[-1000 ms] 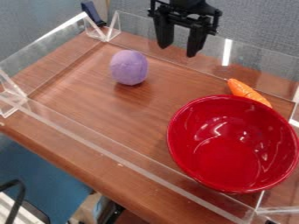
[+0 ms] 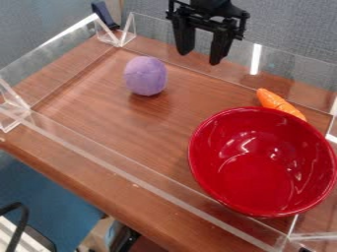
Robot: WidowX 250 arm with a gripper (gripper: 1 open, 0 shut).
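My black gripper (image 2: 203, 44) hangs over the back of the table, fingers pointing down and apart, nothing between them. A purple ball (image 2: 145, 76) rests on the wood left of it and lower in view. An orange carrot (image 2: 279, 105) lies to the right, just behind a large red bowl (image 2: 261, 165), which is empty and sits at the front right.
Clear acrylic walls (image 2: 118, 192) border the wooden work area (image 2: 118, 128). The middle and left of the surface are free except for the purple ball. A blue floor and some cables show beyond the near edge at lower left.
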